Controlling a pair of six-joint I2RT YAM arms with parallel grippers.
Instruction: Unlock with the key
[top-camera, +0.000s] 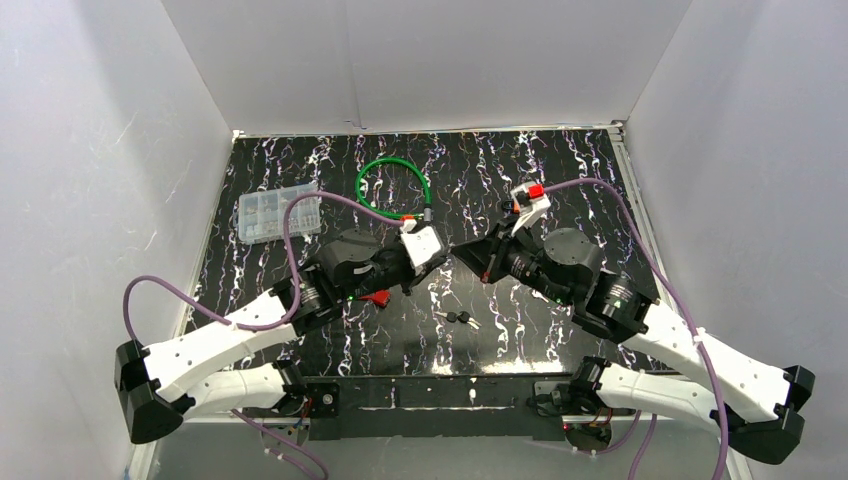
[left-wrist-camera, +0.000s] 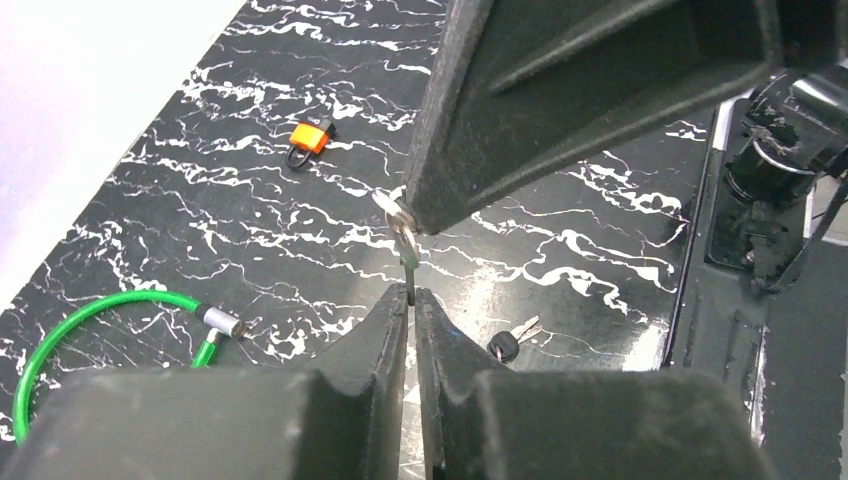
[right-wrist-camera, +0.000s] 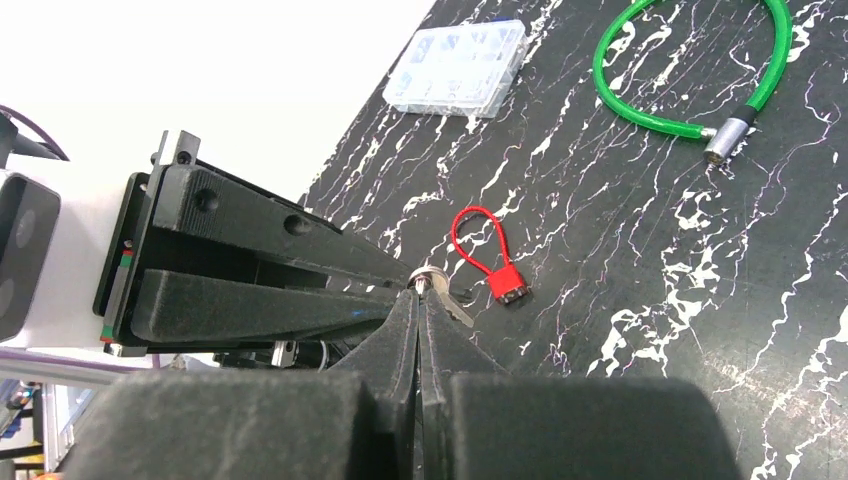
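High above the table's middle, my left gripper (top-camera: 440, 262) and right gripper (top-camera: 455, 252) meet almost tip to tip. A small silver key (left-wrist-camera: 403, 238) spans the gap between them, one end between the left gripper's closed fingertips. The right gripper's dark finger (left-wrist-camera: 480, 130) reaches its other end. From the right wrist, silver metal (right-wrist-camera: 430, 276) shows where both sets of fingertips converge, all of them closed. Several locks lie apart from the grippers: an orange padlock (left-wrist-camera: 309, 138), a red lock (right-wrist-camera: 507, 283) with a loop, and a green cable lock (right-wrist-camera: 690, 129).
Black-headed keys (top-camera: 459, 317) lie on the marbled table in front of the grippers. A clear compartment box (top-camera: 275, 212) stands at the back left. The table's right half (top-camera: 580, 170) has free room. Pale walls enclose the back and sides.
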